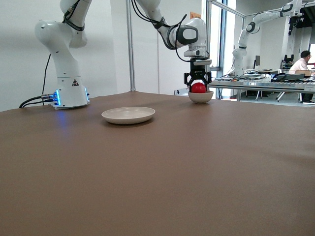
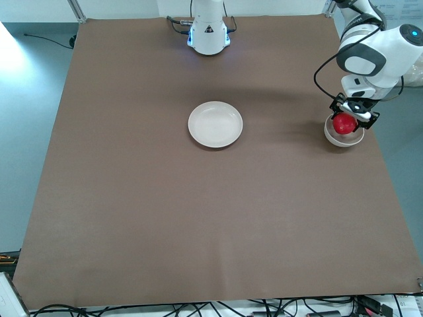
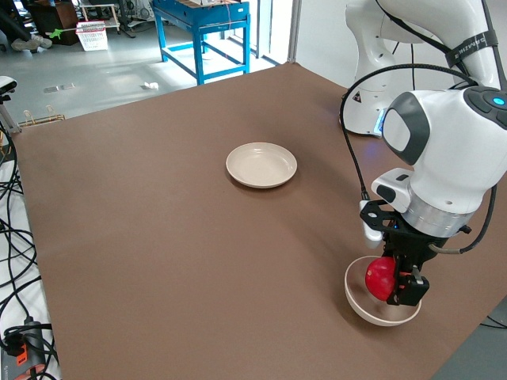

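Observation:
A red apple is held at the rim of a white bowl point(image 2: 336, 139) point(image 1: 200, 98) point(image 3: 372, 311), mostly above it, at the table's right side in the left view. My black gripper point(image 2: 354, 115) point(image 1: 197, 77) point(image 3: 400, 273) is over the bowl with its fingers around the apple; they are closed on it. A white plate point(image 2: 215, 124) point(image 1: 128, 114) point(image 3: 261, 165) lies empty on the brown tabletop, left of the bowl in the left view.
My white arm base point(image 2: 208, 36) stands at the back of the table. The brown table point(image 2: 211, 218) is otherwise clear. Cables point(image 2: 79, 310) run along the front edge outside the tabletop.

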